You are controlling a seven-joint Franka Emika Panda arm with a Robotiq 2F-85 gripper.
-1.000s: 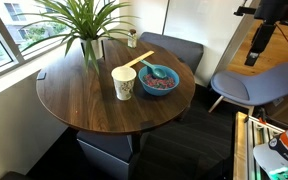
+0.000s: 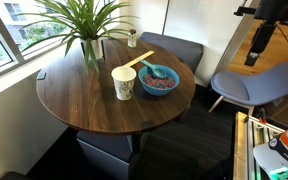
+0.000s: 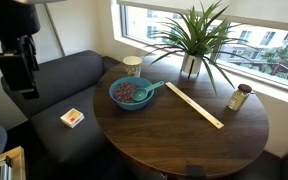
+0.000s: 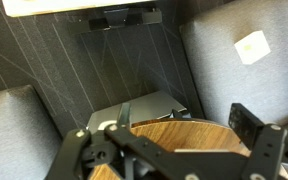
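Observation:
My gripper is open, with its two dark fingers wide apart at the bottom of the wrist view and nothing between them. It hangs in the air at the upper right of exterior view 1 and at the left of exterior view 2, well apart from the round wooden table (image 2: 69,100). A blue bowl (image 2: 159,86) of dark reddish pieces stands on the table, with a teal spoon (image 3: 144,91) resting in it. Beside the bowl is a patterned paper cup (image 2: 124,82). A flat wooden stick (image 3: 194,105) lies on the tabletop.
A potted plant (image 3: 192,65) stands near the window, and a small jar (image 3: 239,97) sits near the table's edge. Grey chairs (image 2: 256,85) surround the table; one bears a small white box (image 3: 72,118). The near tabletop is bare.

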